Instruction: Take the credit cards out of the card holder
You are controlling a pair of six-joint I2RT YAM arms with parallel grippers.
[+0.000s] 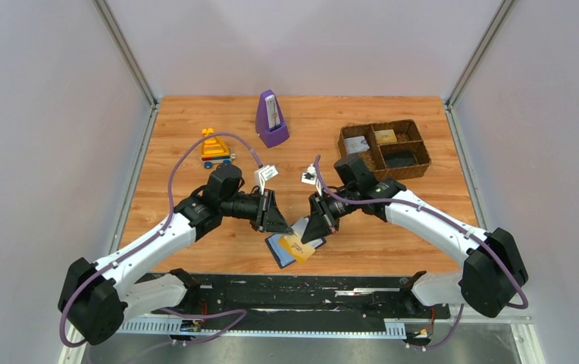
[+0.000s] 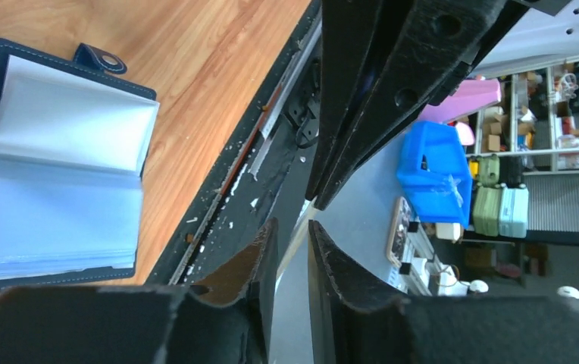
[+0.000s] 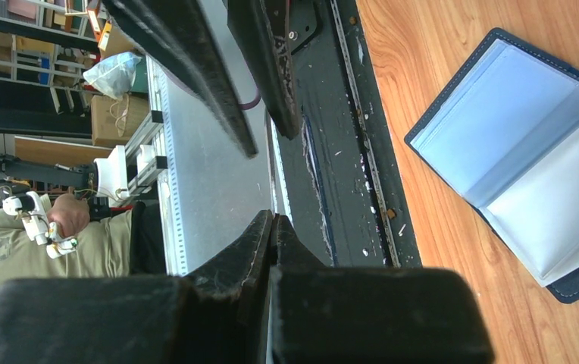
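The open card holder, dark blue with clear sleeves, lies near the table's front edge; it also shows in the left wrist view and right wrist view. A yellow card is held above it between the grippers in the top view. My right gripper is shut on that card, seen edge-on as a thin strip in the wrist views. My left gripper is at the card's upper left corner, its fingers slightly parted around the strip's near end; whether they touch it I cannot tell.
A brown divided box stands at the back right, a purple metronome at the back centre and a yellow toy at the left. The table edge is close below the holder.
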